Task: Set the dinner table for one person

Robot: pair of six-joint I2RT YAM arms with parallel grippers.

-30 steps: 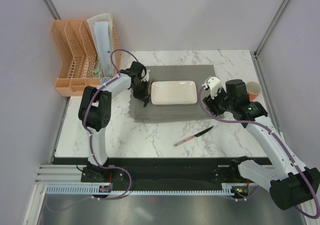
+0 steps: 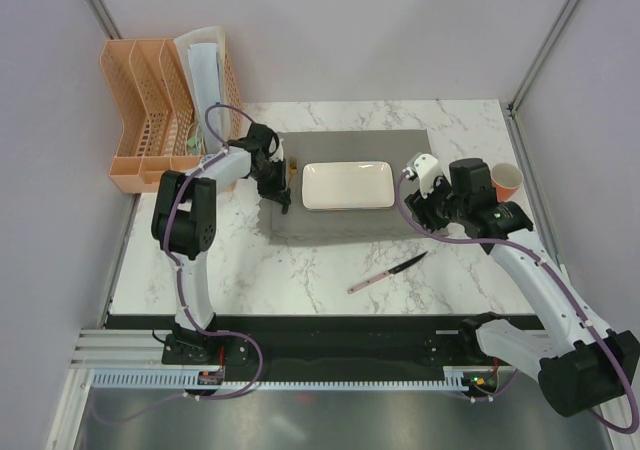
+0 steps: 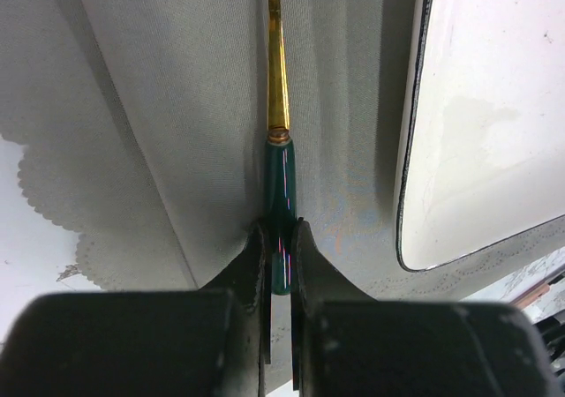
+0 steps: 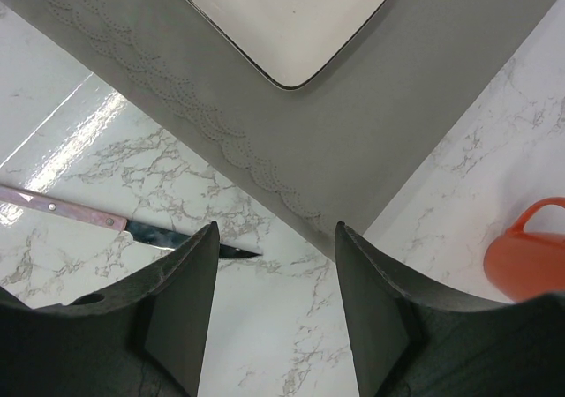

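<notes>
The fork or spoon with a green handle and gold neck lies along the placemat, its head cut off in the left wrist view. My left gripper is shut on its handle, left of the white rectangular plate. That plate rests on the grey placemat. A knife with a pinkish handle lies on the bare marble in front of the mat. Over the mat's right edge hangs my right gripper, its fingers apart and nothing between them; the knife's tip shows near its left finger.
An orange cup stands at the right table edge, its handle showing in the right wrist view. At the back left is a tan rack with a pale folded item in it. The front-left marble is clear.
My left gripper, with the green-handled utensil, has shifted left, farther from the plate. The right arm, plate and knife look almost unmoved.
</notes>
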